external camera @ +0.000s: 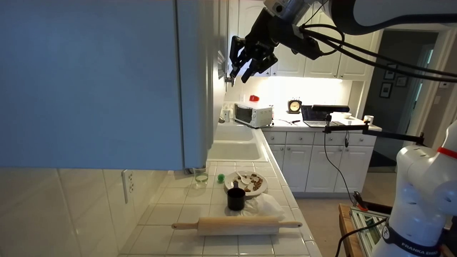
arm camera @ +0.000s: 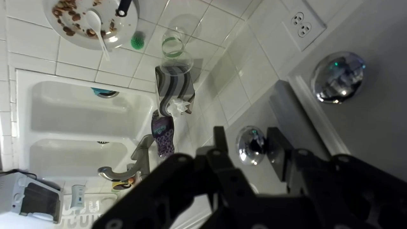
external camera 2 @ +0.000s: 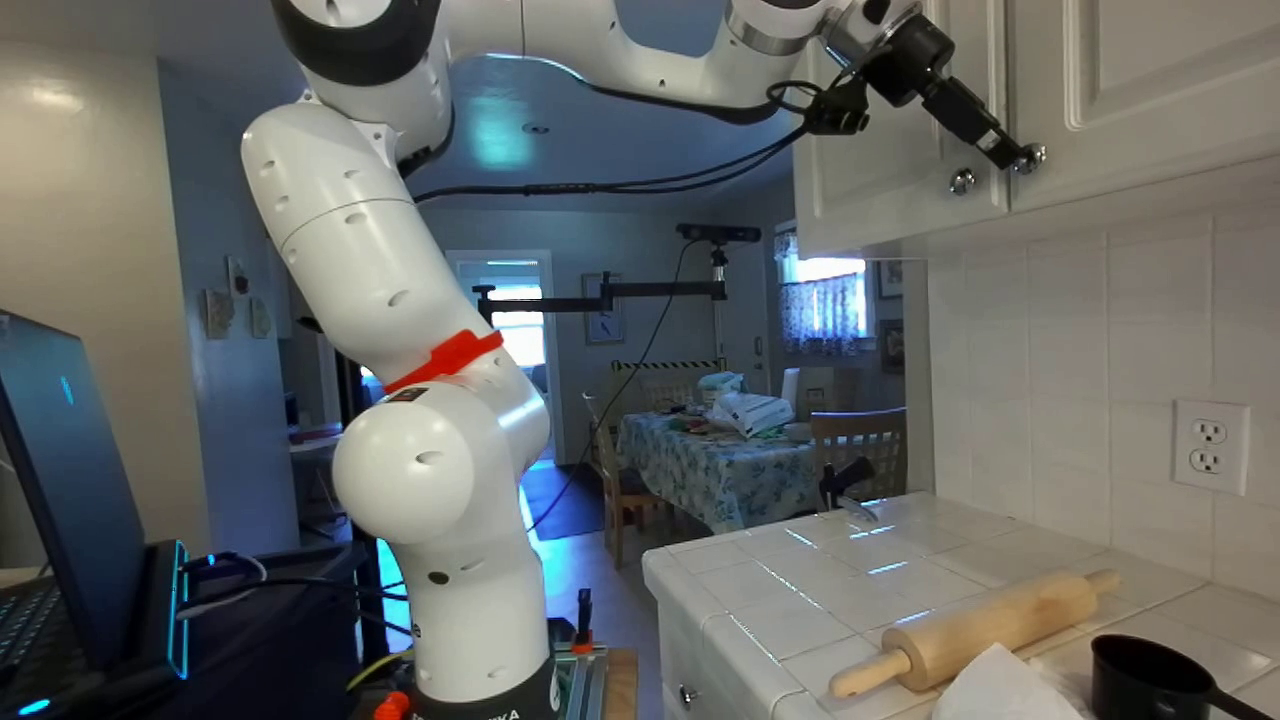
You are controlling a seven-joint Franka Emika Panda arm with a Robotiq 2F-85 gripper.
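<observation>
My gripper (external camera: 240, 79) is up at the wall cabinet doors, part open. In the wrist view, a round chrome knob (arm camera: 247, 149) appears in the gap between its black fingers, close to the right-hand one and apart from the left-hand one. Whether a finger touches the knob cannot be told. From the side in exterior view 2, the fingertips overlap the right-hand cabinet knob (external camera 2: 1033, 157). Another knob (external camera 2: 963, 181) sits on the neighbouring door. Both doors (external camera 2: 1152, 72) look shut.
Below lie a rolling pin (external camera: 238, 225), a black cup (external camera: 236, 199) and a plate (external camera: 229, 183) with food bits and a spoon. The double sink (external camera: 237, 150) and faucet (arm camera: 141, 160) are farther along. Under the cabinets, the air above the counter is clear.
</observation>
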